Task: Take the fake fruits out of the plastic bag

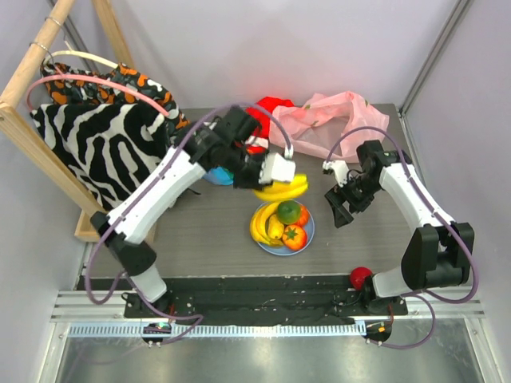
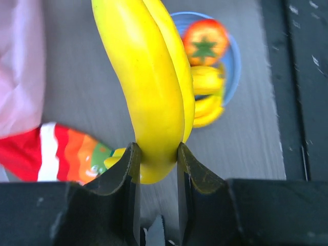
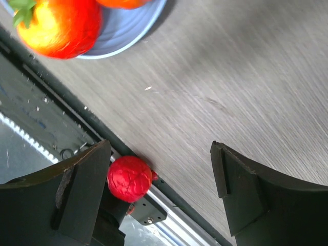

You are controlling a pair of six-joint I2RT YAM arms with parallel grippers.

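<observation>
My left gripper is shut on a bunch of yellow bananas (image 2: 141,77), held in the air just above and behind a blue plate (image 1: 306,239) of fruit: bananas (image 1: 259,225), a green fruit (image 1: 289,211) and tomatoes (image 1: 294,237). My right gripper stands open over bare table right of the plate, nothing between its fingers. A red fruit (image 3: 128,178) sits at the table's front edge near the right arm. A crumpled pink plastic bag (image 1: 351,112) lies at the back right; I cannot tell whether anything is inside it.
A wooden stand (image 1: 32,144) with patterned bags fills the left. Colourful bags (image 2: 69,156) lie at the back centre. The table is otherwise bare left and right of the plate. A dark edge (image 1: 239,291) runs along the front.
</observation>
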